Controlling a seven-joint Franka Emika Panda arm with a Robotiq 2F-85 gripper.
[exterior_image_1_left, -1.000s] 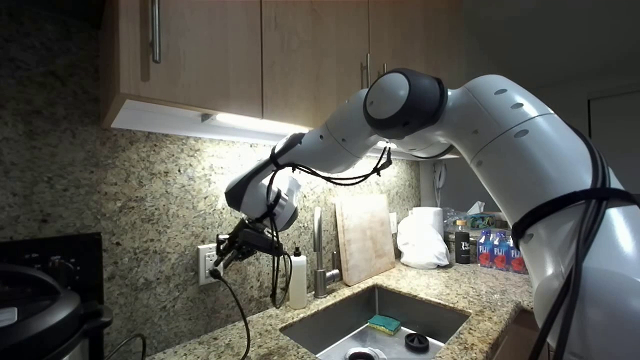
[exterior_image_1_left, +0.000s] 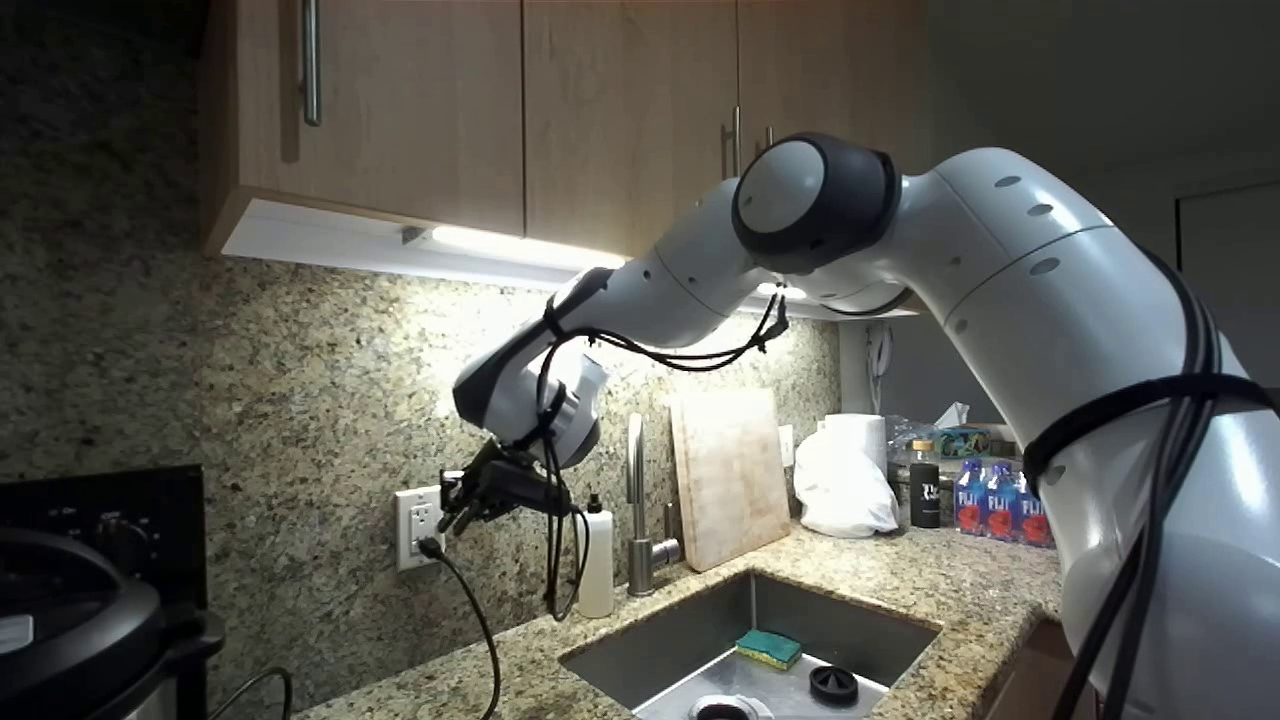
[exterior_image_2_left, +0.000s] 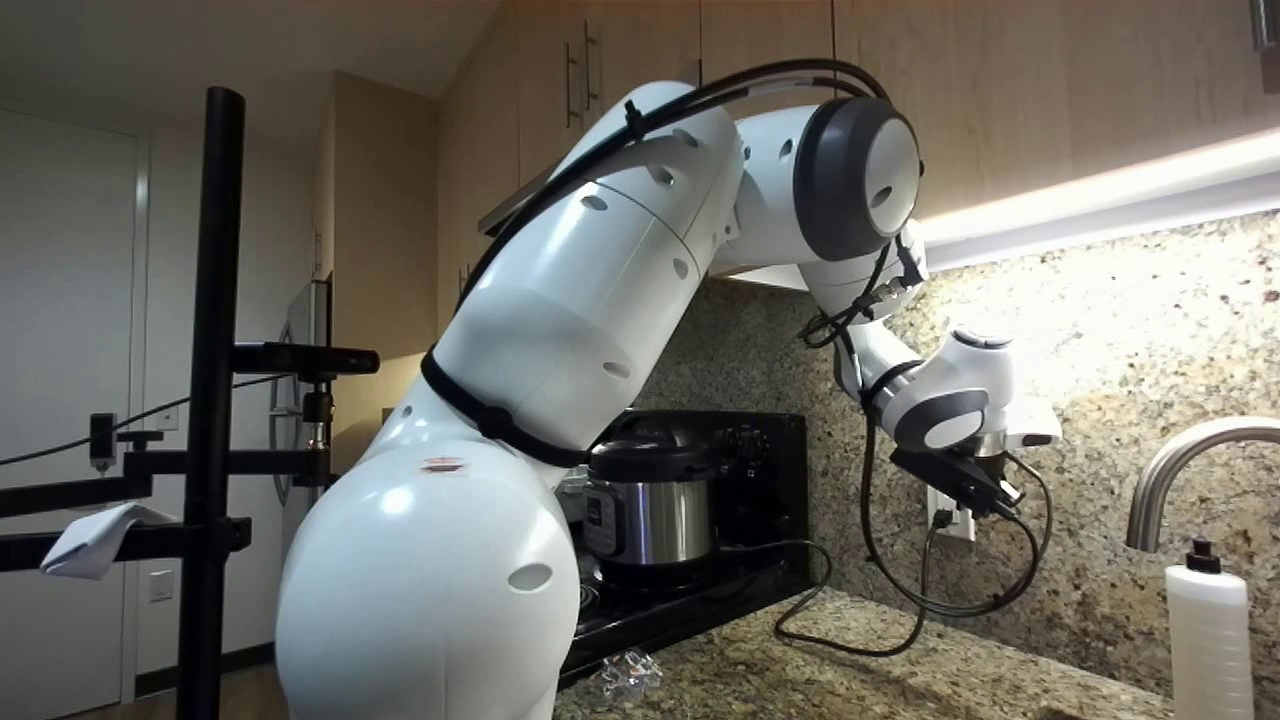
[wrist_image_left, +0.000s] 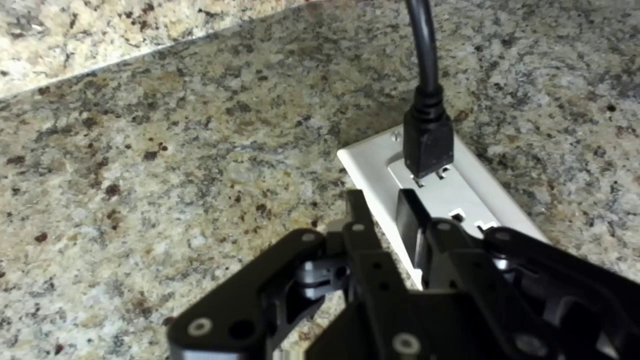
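A white outlet plate (exterior_image_1_left: 416, 526) is mounted on the granite wall. A black plug (wrist_image_left: 428, 144) with its cord (wrist_image_left: 422, 42) is at one of its sockets, the lower one in exterior view 1. How deep the plug sits cannot be told. My gripper is close in front of the plate, beside the plug and apart from it in the wrist view. A narrow gap separates the fingers (wrist_image_left: 409, 210), and wall and plate show through it. Nothing is visible between the tips; the fingers' deeper part is dark.
A soap bottle (exterior_image_1_left: 595, 564) and a faucet (exterior_image_1_left: 637, 504) stand right of the gripper, by the sink (exterior_image_1_left: 780, 588). At the left is a pressure cooker (exterior_image_2_left: 651, 510) on the stove. Dark arm cables (exterior_image_2_left: 960, 610) hang in a loop below the wrist.
The fingers were spread wider a second ago and are now closer together. My wrist has shifted slightly to the right in exterior view 1. The plug and cord look unmoved.
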